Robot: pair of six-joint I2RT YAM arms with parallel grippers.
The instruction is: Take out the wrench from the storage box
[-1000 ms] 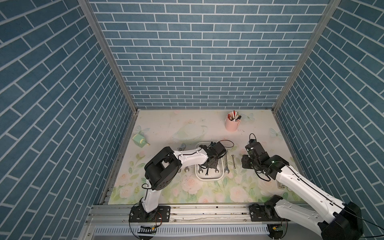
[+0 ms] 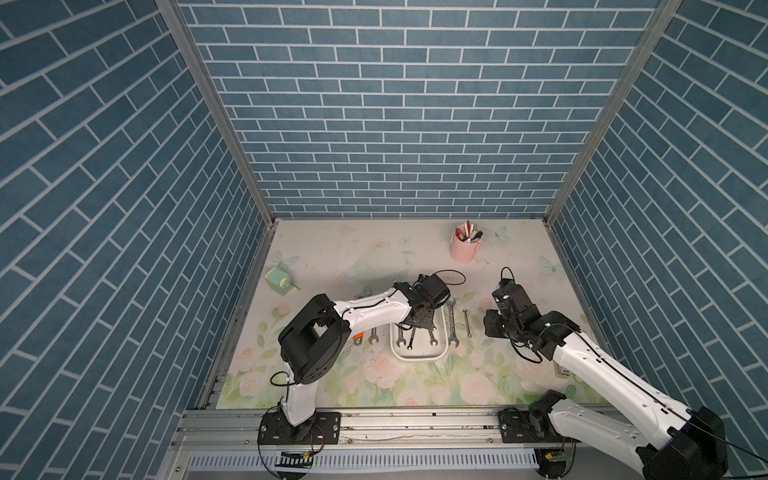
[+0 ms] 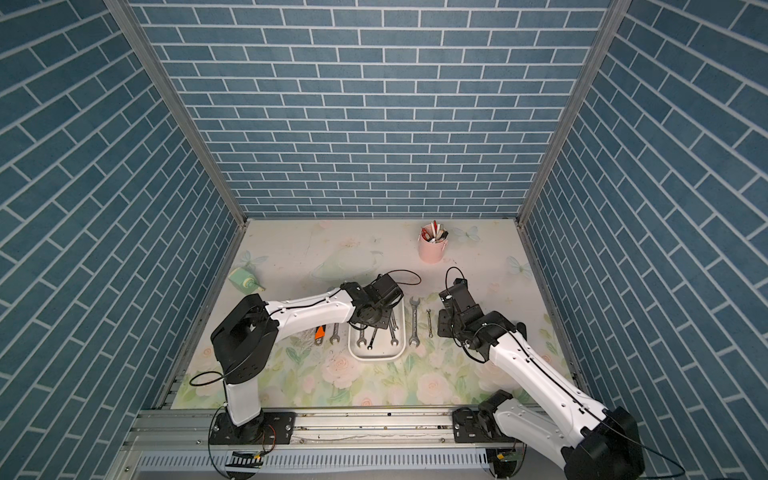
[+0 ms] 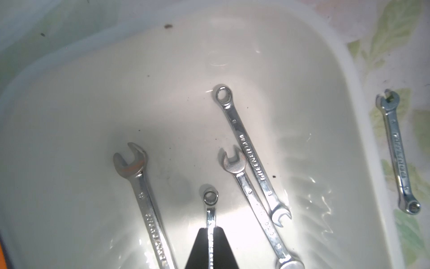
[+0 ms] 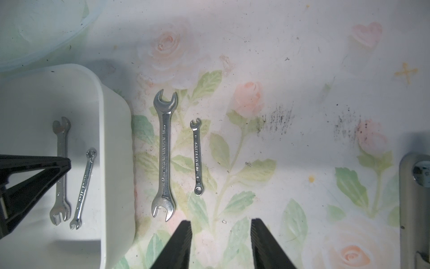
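Note:
Between the black fingertips of my left gripper runs a small ring-ended wrench (image 4: 211, 198); the gripper is shut on its shaft, over the white storage box (image 4: 358, 103). How high the wrench hangs above the box floor I cannot tell. Inside the box lie a larger open-ended wrench (image 4: 143, 197) to its left, and to its right a double open-ended wrench (image 4: 259, 210) beside a combination wrench (image 4: 248, 150). My right gripper is open above the table right of the box, nothing between its fingers.
Right of the box, a long open-ended wrench (image 5: 164, 157) and a small combination wrench (image 5: 197, 157) lie on the table. More tools, one orange-handled (image 3: 320, 332), lie left of it. A pink pen cup (image 2: 464, 248) stands behind. The front table area is clear.
The right arm looks still.

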